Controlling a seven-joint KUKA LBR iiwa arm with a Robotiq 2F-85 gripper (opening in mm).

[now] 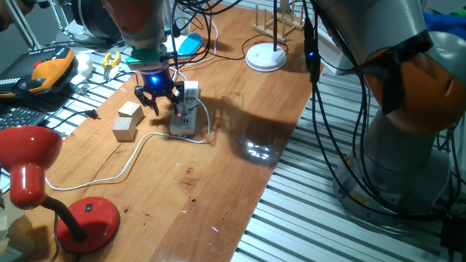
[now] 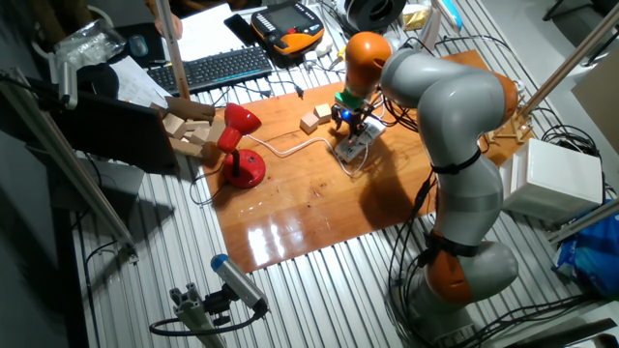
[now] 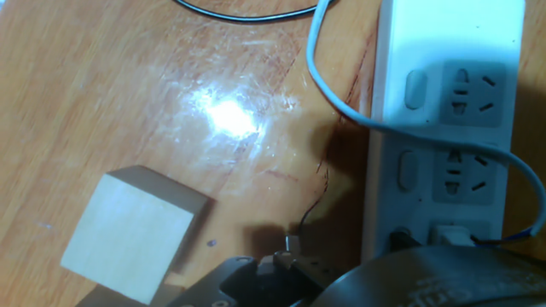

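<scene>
A white power strip (image 1: 185, 120) lies on the wooden table with a white cable looping over it. In the wrist view the strip (image 3: 394, 213) runs down the right side, showing sockets, switches and a plug near its lower end. My black gripper (image 1: 167, 110) points down at the strip's left edge, its two fingers apart. One finger is over or against the strip; whether it touches is unclear. Nothing shows between the fingers. Two pale wooden blocks, a nearer block (image 1: 124, 129) and a farther block (image 1: 131, 111), sit left of the gripper.
A red desk lamp (image 1: 89, 223) stands at the near left. Farther back are a white round base (image 1: 266, 57) and a wooden peg rack (image 1: 279, 25). Cables hang around the arm. The table's middle and right are mostly clear.
</scene>
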